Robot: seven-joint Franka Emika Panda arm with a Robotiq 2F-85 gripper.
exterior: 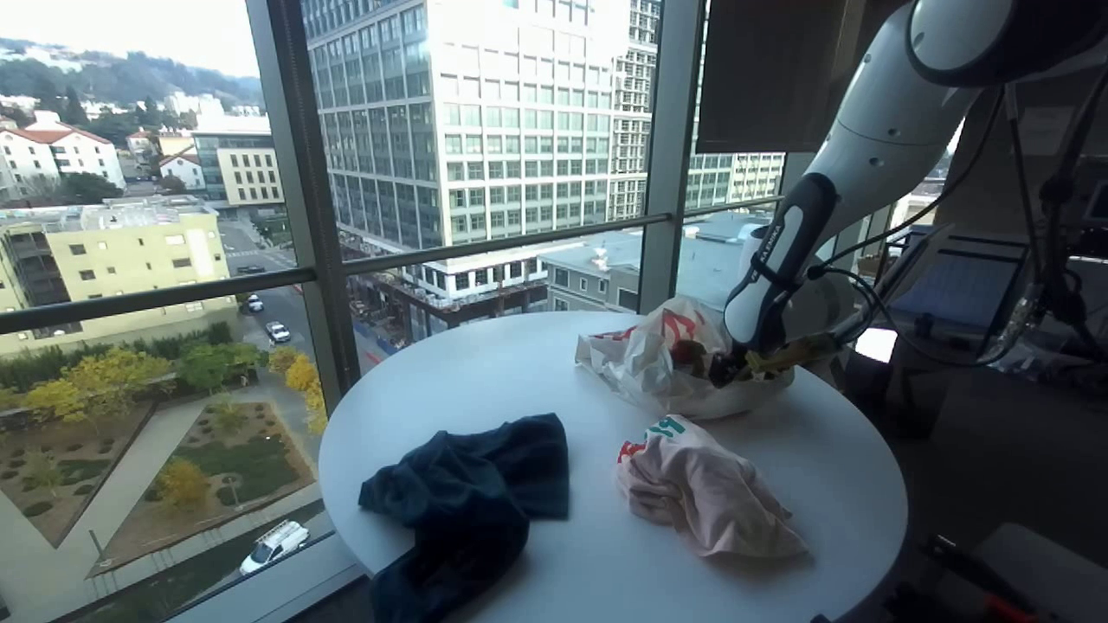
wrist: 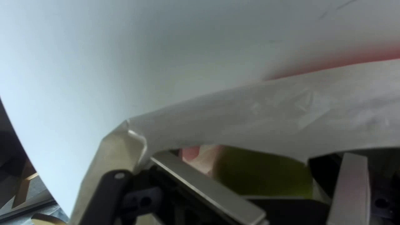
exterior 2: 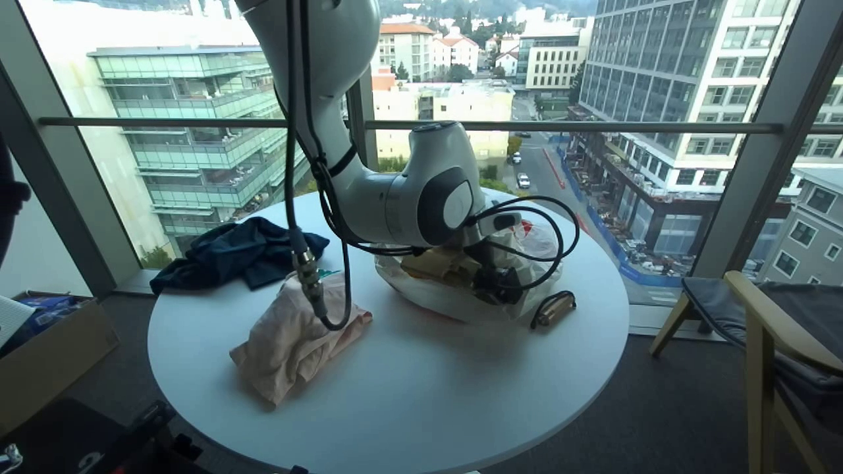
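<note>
A white plastic bag with red print [exterior: 639, 363] lies with its mouth open at the back right of the table. My gripper [exterior: 722, 369] reaches down into it. In the wrist view the gripper stands open, its silver fingers [wrist: 210, 187] apart below the bag's pale rim [wrist: 243, 116]. An olive-green thing [wrist: 262, 170] shows in the gap, with a pinkish-red patch [wrist: 191, 152] beside it; I cannot tell whether either finger touches them. Exterior view 2 shows a brownish part fixed to my gripper, above the bag, and the fingertips are hidden there.
A dark blue cloth [exterior: 467, 488] lies at the left, partly over the table edge. Nearer the front is a pale pink cloth [exterior: 717, 488] with red and green print. Beside the bag sits a small brown object with a black strap [exterior 2: 555, 309]. Much of the white table [exterior 2: 442, 395] is bare.
</note>
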